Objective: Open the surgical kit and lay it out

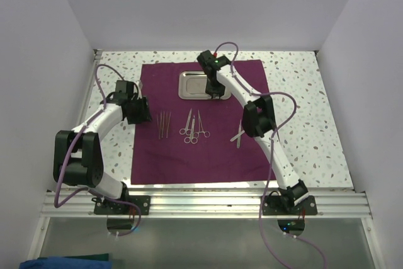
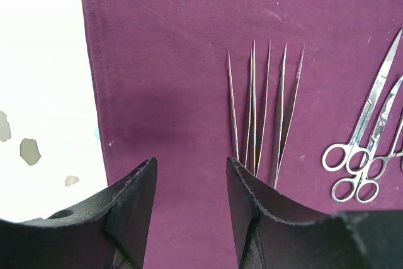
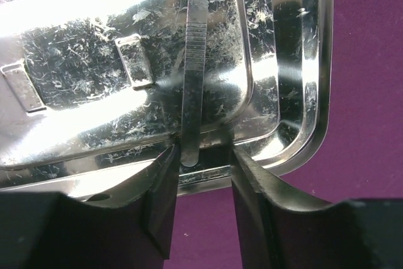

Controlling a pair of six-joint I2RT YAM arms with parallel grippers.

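Observation:
In the right wrist view a flat metal scalpel handle (image 3: 194,74) lies in the steel tray (image 3: 324,48), its rounded end by the front rim. My right gripper is part open around that end, its left finger (image 3: 169,177) close beside the handle and a gap left on the other side. My left gripper stands part open over the purple cloth (image 2: 164,92), nothing between its fingers. Just to its right several thin tweezers (image 2: 255,105) lie side by side. Farther right are scissors-like instruments (image 2: 371,105) with ring handles.
Two crossed thin instruments (image 1: 238,135) lie on the cloth, right of the scissors group. The cloth's front quarter is bare. Speckled table surface (image 1: 308,118) shows clear at the right. A blue item (image 1: 66,263) sits at the lower left, off the table.

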